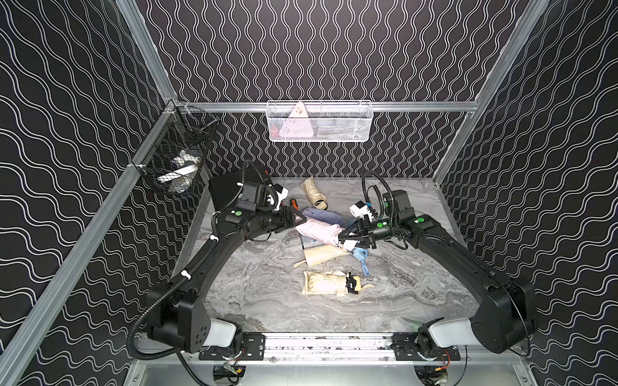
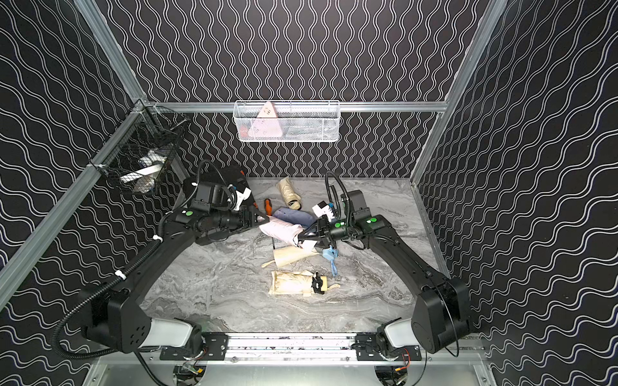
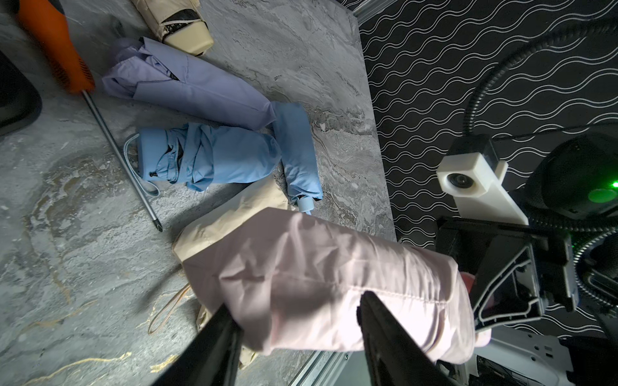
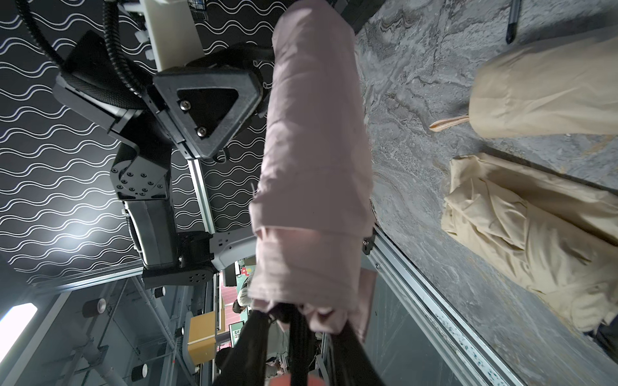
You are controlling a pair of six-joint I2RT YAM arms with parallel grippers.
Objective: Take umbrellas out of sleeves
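Note:
A pink sleeved umbrella is suspended between both grippers, above the other umbrellas. My left gripper is at its far-left end; its fingers straddle the pink fabric, and whether they pinch it is unclear. My right gripper is at the other end, where the fabric is bunched; its grip is partly hidden. Below lie a lavender umbrella, blue umbrellas, cream fabric sleeves or umbrellas, a cream umbrella with black strap in front, and another cream one at the back.
An orange-handled screwdriver and a black case lie at the left. A white mesh basket hangs on the back wall, a black wire basket on the left. The front and right of the table are mostly clear.

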